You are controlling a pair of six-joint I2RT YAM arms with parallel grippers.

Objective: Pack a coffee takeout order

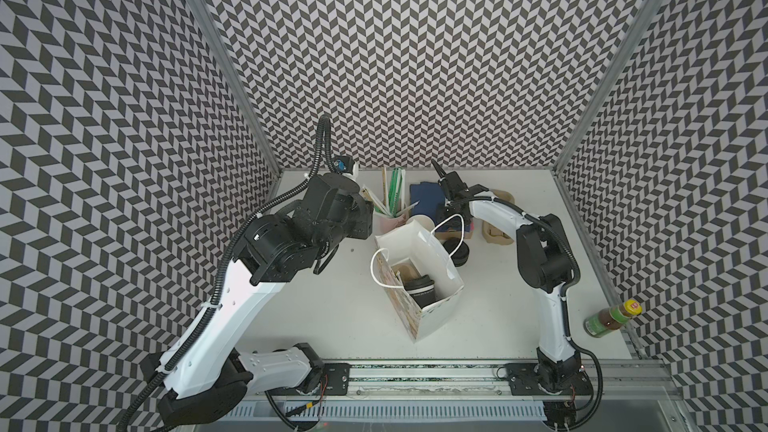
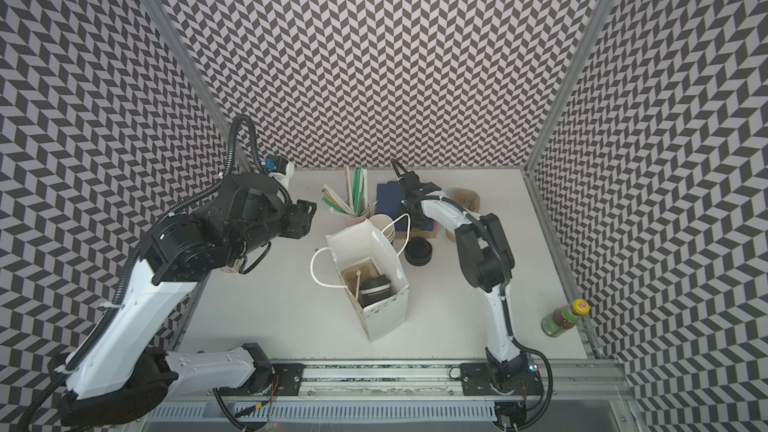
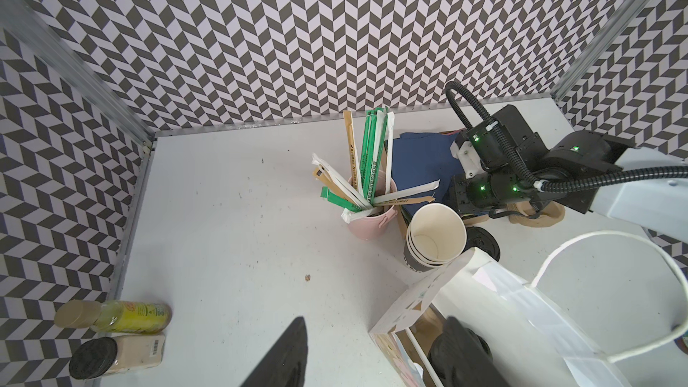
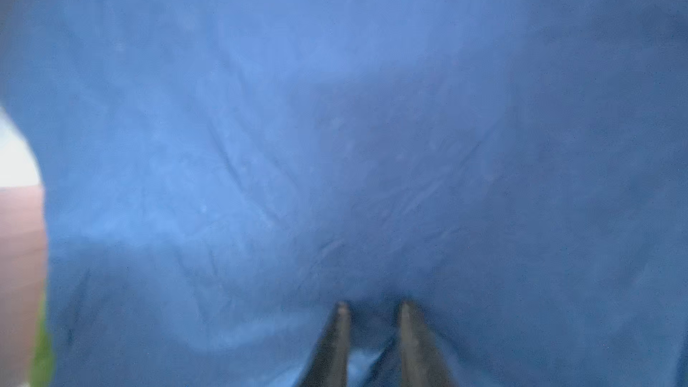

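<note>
My right gripper points down at a dark blue napkin (image 4: 430, 136) that fills the right wrist view. Its fingertips (image 4: 342, 308) stand part open, close over or touching the cloth, which rises in a small fold between them. A white paper bag (image 1: 436, 312) stands upright and open at mid-table, a carrier with a black-lidded cup (image 1: 419, 291) inside. My left gripper hangs above the table left of the bag, fingers apart and empty. Behind the bag stand stacked cups (image 3: 435, 235), a black lid (image 3: 483, 243) and a pink cup (image 3: 370, 222) of straws and sticks.
A sauce bottle (image 1: 613, 317) stands at the right front edge, and a cardboard carrier (image 1: 499, 228) is partly under the right arm. Two bottles, one yellow-labelled (image 3: 132, 316), stand at far left. Between them and the straws the table is clear.
</note>
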